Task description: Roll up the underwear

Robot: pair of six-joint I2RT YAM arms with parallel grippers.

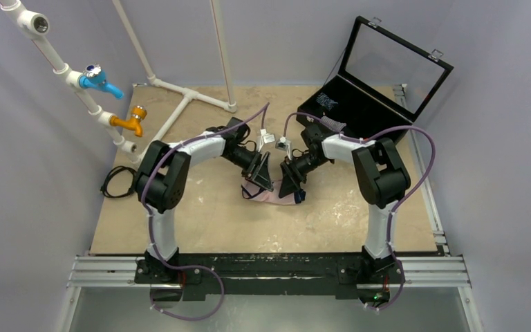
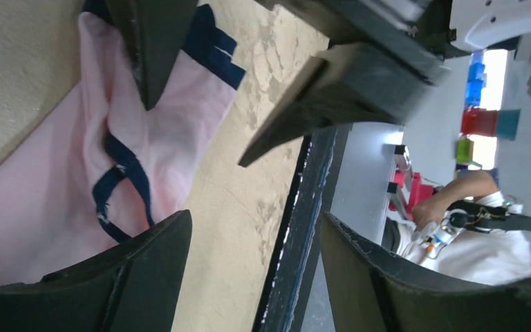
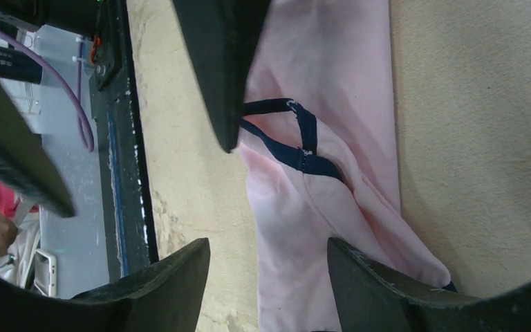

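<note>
Pink underwear [image 1: 276, 196] with dark navy bands lies folded lengthwise on the tabletop, its straps bunched in the middle [image 3: 304, 149]. My left gripper [image 1: 261, 181] hovers low over its left part, fingers apart; in the left wrist view the cloth shows beneath. My right gripper [image 1: 289, 185] is low over the right part, close beside the left one, also with fingers apart; in the right wrist view the cloth lies under its fingers. Whether either touches the cloth is hard to tell.
An open black case [image 1: 359, 104] stands at back right. White pipes [image 1: 189, 97] with blue and orange taps are at back left, and a black cable [image 1: 114, 194] lies on the left. The front of the table [image 1: 269, 235] is clear.
</note>
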